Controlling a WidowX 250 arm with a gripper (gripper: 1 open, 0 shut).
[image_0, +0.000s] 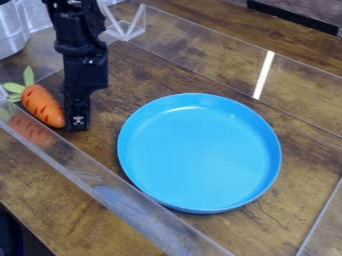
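A toy carrot (43, 106) with pale green leaves lies on the wooden surface at the left, behind a clear plastic wall. The black gripper (72, 110) is lowered right beside the carrot's right side, at table height. Whether its fingers are open or shut on the carrot is hard to tell from this view. A large blue plate (198, 150) rests to the right of the gripper.
A clear barrier (120, 196) runs diagonally across the lower left. A white plastic object (11, 30) is at the top left corner. The wooden surface is free above and right of the plate.
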